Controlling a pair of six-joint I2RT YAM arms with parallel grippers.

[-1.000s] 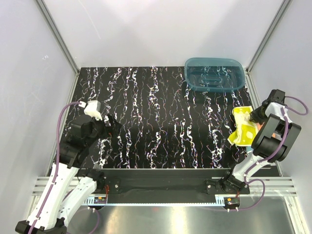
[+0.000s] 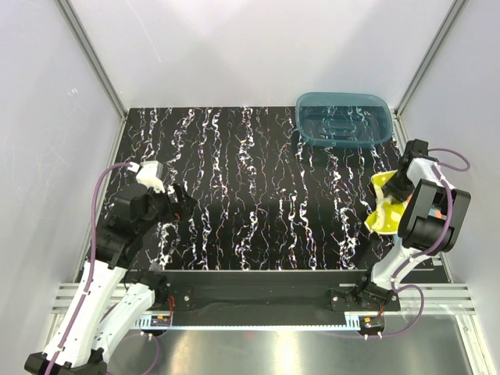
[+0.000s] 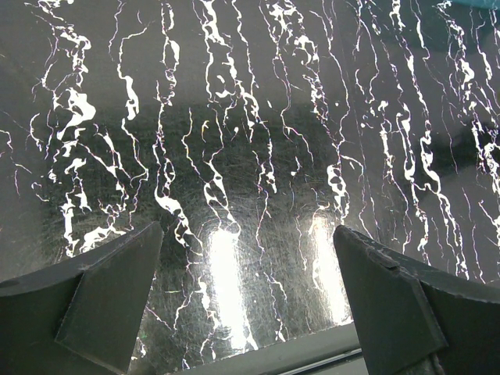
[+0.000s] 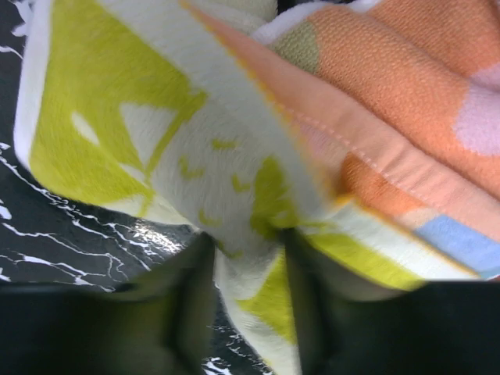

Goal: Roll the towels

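A yellow and white towel (image 2: 379, 219) with orange, pink and blue parts lies folded at the table's right, partly hidden by the right arm in the top view. My right gripper (image 2: 397, 190) is down on the yellow towel; its blurred fingers (image 4: 180, 320) stand apart in the right wrist view with fabric showing between them, and whether they grip it is unclear. My left gripper (image 2: 178, 205) hangs over the left of the table, open, with only black marbled tabletop beneath its fingers.
An empty teal plastic bin (image 2: 344, 139) stands at the back right. The middle and left of the marbled table (image 2: 258, 187) are clear. Pale walls bound the sides and back.
My right gripper has moved left onto the yellow towel, after being farther right in the view. The left arm has stayed still.
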